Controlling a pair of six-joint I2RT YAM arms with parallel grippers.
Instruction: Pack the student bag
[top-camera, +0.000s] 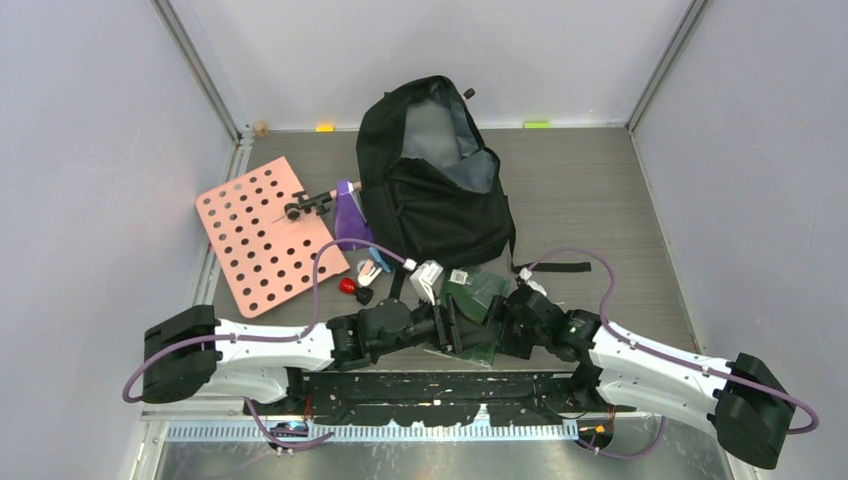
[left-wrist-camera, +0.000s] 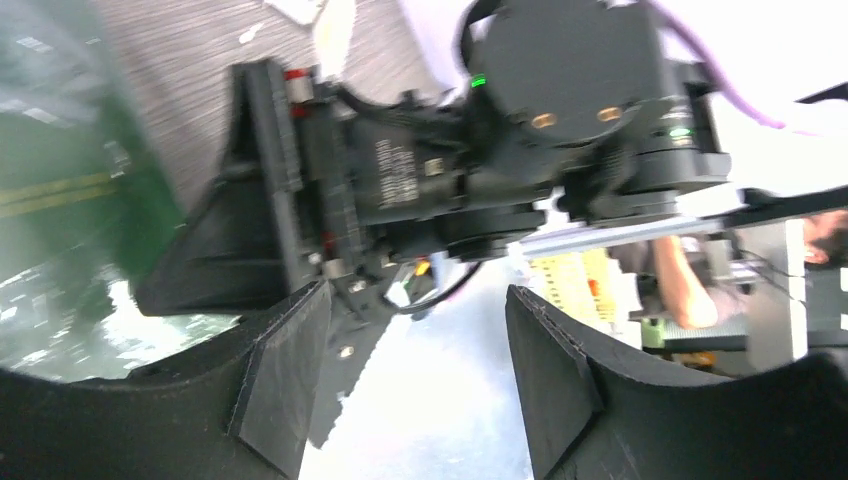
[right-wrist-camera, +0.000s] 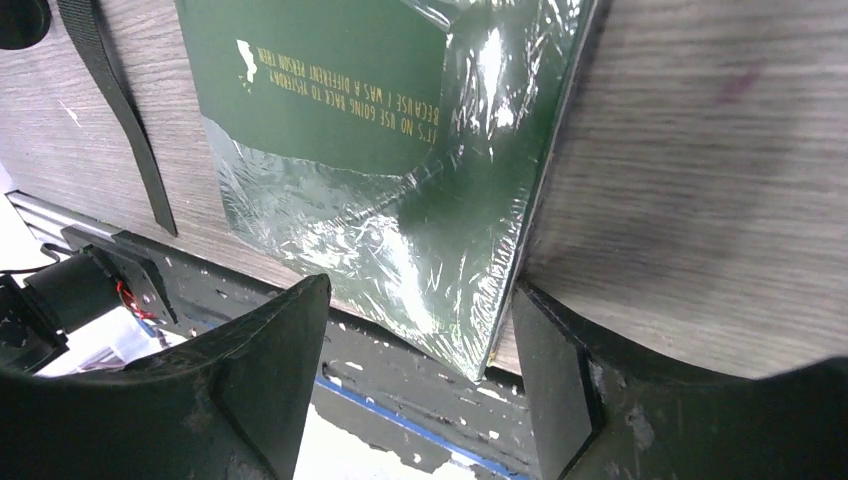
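Observation:
A green shrink-wrapped book (top-camera: 475, 290) lies at the table's front, below the black backpack (top-camera: 430, 210), which stands open. My left gripper (top-camera: 450, 330) is over the book in the top view; in its wrist view the fingers are apart at the bottom, and I cannot tell what, if anything, is between them. My right gripper (top-camera: 500, 325) is at the book's right side; in the right wrist view its fingers straddle the edge of the book (right-wrist-camera: 400, 200), part open.
A pink perforated board (top-camera: 250, 230), a purple item (top-camera: 350, 220) and small red and white objects (top-camera: 350, 285) lie to the left. The table is clear at the back right.

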